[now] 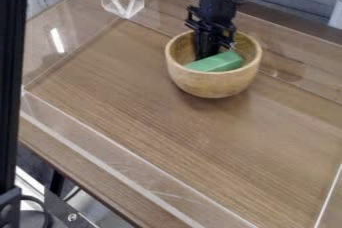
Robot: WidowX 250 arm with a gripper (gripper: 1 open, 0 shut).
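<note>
A round tan wooden bowl (211,81) sits on the wooden table, right of centre toward the back, with a green block (217,62) lying inside it. The black gripper (206,48) reaches down from the top into the back-left part of the bowl, just behind the block. Its fingertips are partly hidden by the rim and the block; whether they are open or shut is hard to make out.
A clear wire or plastic holder (122,0) stands at the back left. The front and left of the table (160,152) are bare. A wall runs along the back; dark cables lie at the lower left edge.
</note>
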